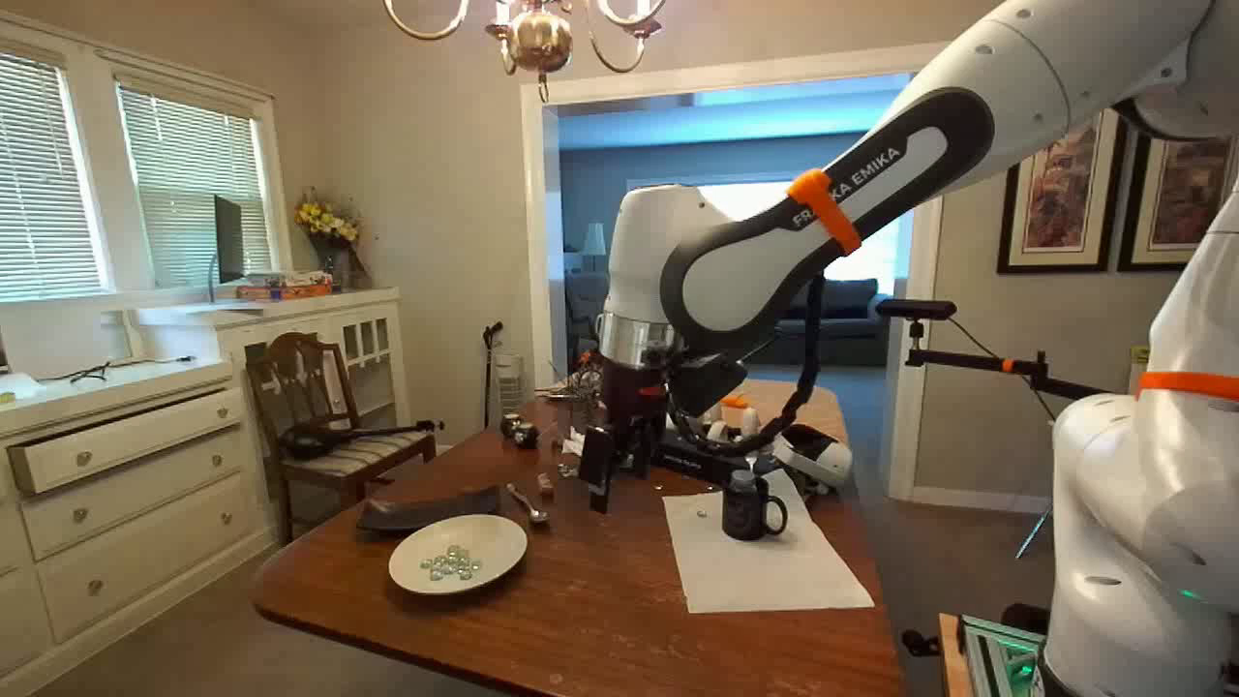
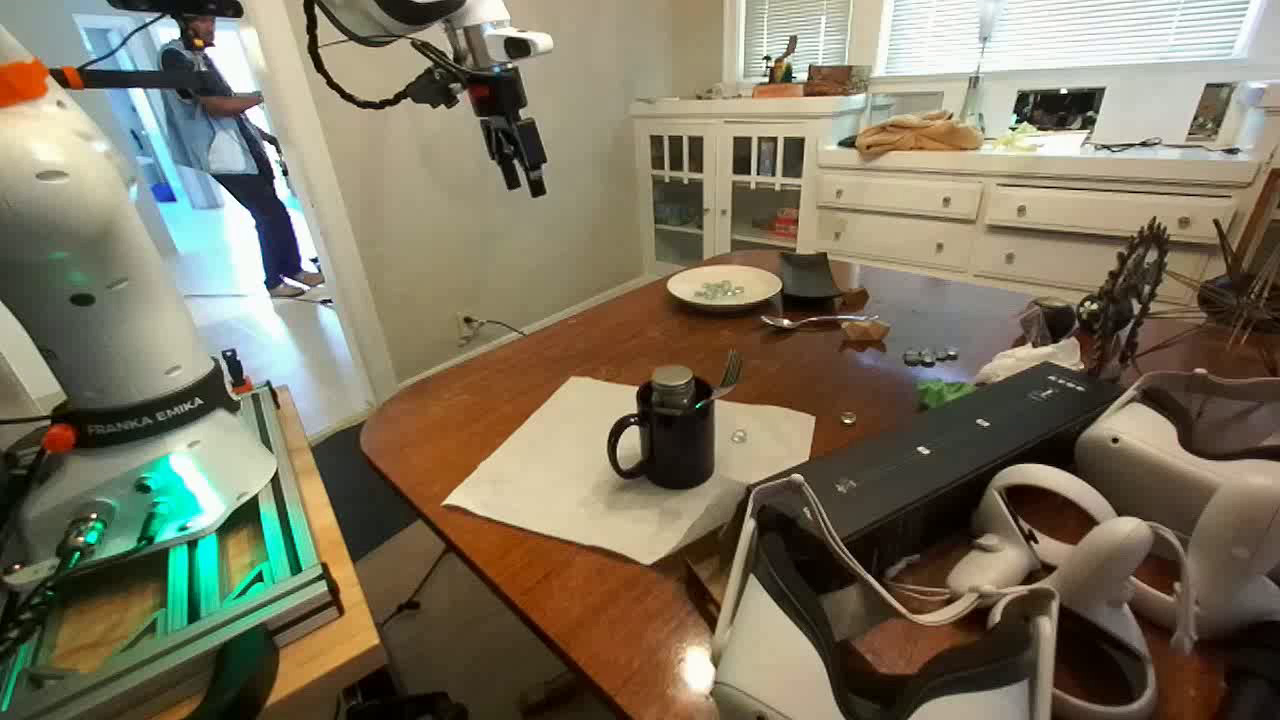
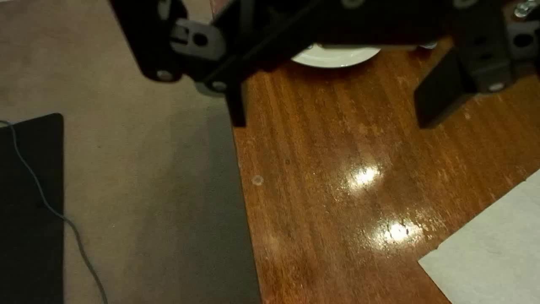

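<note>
My gripper is open, its two black fingers wide apart and nothing between them. In exterior view 2 the gripper (image 2: pixel 525 190) hangs well above the table, clear of everything on it. A black mug (image 2: pixel 678 444) stands upright on a white paper sheet (image 2: pixel 540 462); a fork (image 2: pixel 729 370) and a jar with a metal lid (image 2: pixel 673 379) stick out of it. The white plate (image 1: pixel 507 540) holds several clear glass beads (image 1: pixel 450 564). Beside the plate lie a spoon (image 1: pixel 528 504) and a dark curved dish (image 1: pixel 395 512).
A long black box (image 2: pixel 936 450) and white headsets (image 2: pixel 876 624) crowd one side of the table. Single beads lie near the mug. Bare wood (image 3: pixel 324 202) shows below the gripper, with the table edge to the left in the wrist view.
</note>
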